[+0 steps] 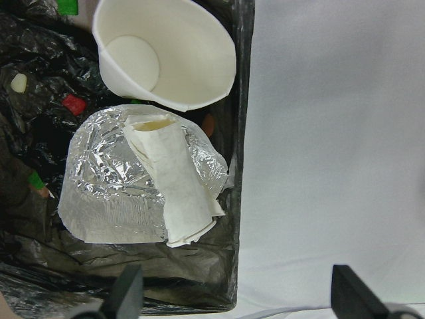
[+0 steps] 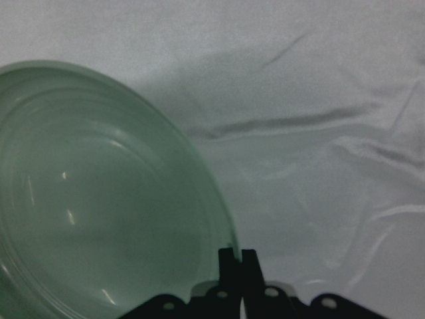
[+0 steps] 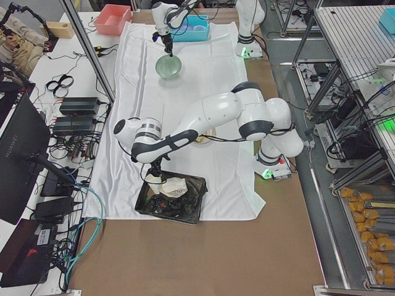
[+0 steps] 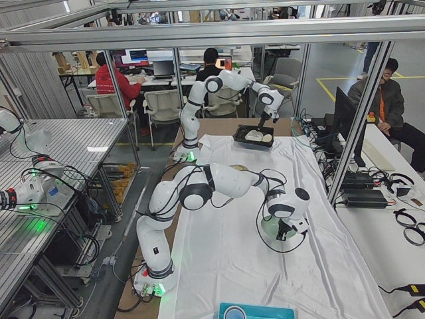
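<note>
A green bowl (image 3: 168, 68) is held above the white cloth. My right gripper is shut on the bowl rim, at its near right in the right wrist view. My left gripper stands open above a black-lined bin (image 1: 232, 266). In that bin a white paper roll (image 1: 172, 186) lies on a crumpled foil tray (image 1: 99, 199), beside a white paper cup (image 1: 192, 60) and small coloured scraps.
A blue container (image 4: 265, 312) stands beyond the bowl, at the right arm's end of the table. A pale round item behind the left arm (image 3: 207, 131) is mostly hidden. Cloth right of the bin is clear.
</note>
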